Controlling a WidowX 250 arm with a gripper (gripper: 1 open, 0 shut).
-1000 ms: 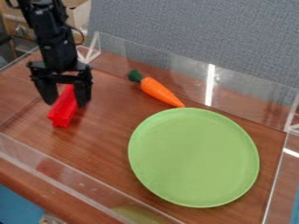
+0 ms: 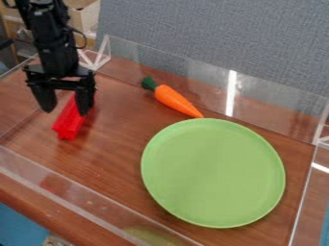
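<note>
My black gripper (image 2: 62, 99) hangs at the left of the camera view, its fingers open, directly over a red elongated object (image 2: 68, 125) that lies on the wooden table. The upper end of the red object is partly hidden behind the fingers. An orange carrot (image 2: 172, 100) with a green top lies toward the back, right of the gripper. A large green plate (image 2: 213, 173) fills the right front of the table.
Clear low walls (image 2: 257, 106) border the table, with a grey panel (image 2: 218, 38) behind. The middle of the table between the red object and the plate (image 2: 213, 173) is bare.
The gripper has shifted slightly to the left from where it was a second ago. The carrot, plate and red object look unmoved.
</note>
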